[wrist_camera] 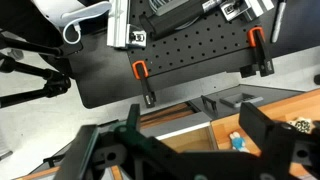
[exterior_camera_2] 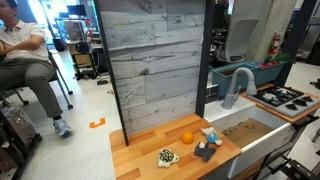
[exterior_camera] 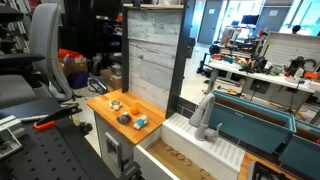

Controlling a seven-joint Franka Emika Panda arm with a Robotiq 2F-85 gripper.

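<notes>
My gripper shows at the bottom of the wrist view as two dark, wide-apart shapes; it looks open, with nothing seen between them. It hangs above a black perforated stand (wrist_camera: 195, 55), away from the wooden counter (exterior_camera_2: 135, 157). On that counter lie an orange (exterior_camera_2: 187, 137), a pale patterned toy-like item (exterior_camera_2: 168, 158), a small blue-and-white item (exterior_camera_2: 211, 135) and a dark grey item (exterior_camera_2: 205, 152). Beside them is a white sink (exterior_camera: 210, 151) with a grey faucet (exterior_camera: 204, 115). Neither exterior view clearly shows the gripper.
A whitewashed plank panel (exterior_camera_2: 165, 75) rises behind the counter. Past the sink is a black stovetop (exterior_camera_2: 287, 97). Two orange-edged brackets (wrist_camera: 141, 70) stick out from the stand, near cables and tools. A seated person (exterior_camera_2: 30, 50) is at the far left.
</notes>
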